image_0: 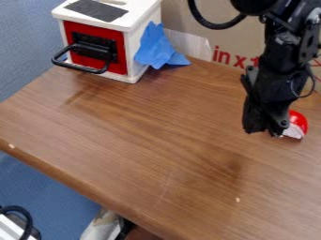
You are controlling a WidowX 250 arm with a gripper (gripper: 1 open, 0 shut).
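Note:
My gripper hangs over the right side of the wooden table, in front of a red object with a white face, which it largely hides. Its black fingers point down; whether they are open or shut cannot be made out.
A white box with a red front and black handle stands at the back left, with a blue cloth beside it. Cardboard lines the back. The middle and front of the table are clear.

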